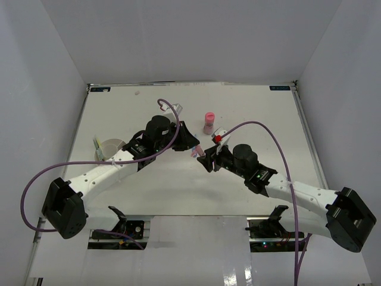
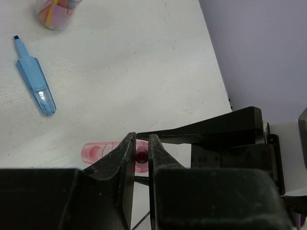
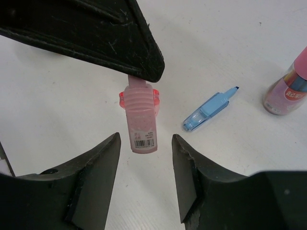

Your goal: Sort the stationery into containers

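Note:
My left gripper is shut on a pink marker (image 3: 141, 127), which hangs down from its fingers in the right wrist view. My right gripper stands part open just in front of the marker's lower end, one finger to either side. The held marker has a wider, red-pink part. A light blue highlighter (image 2: 36, 79) lies on the table. A pink-lidded jar of coloured items (image 1: 209, 123) stands behind the grippers.
A round pale container (image 1: 112, 146) with pens beside it sits at the left of the table. The back and right of the table are mostly clear. Walls border the sides.

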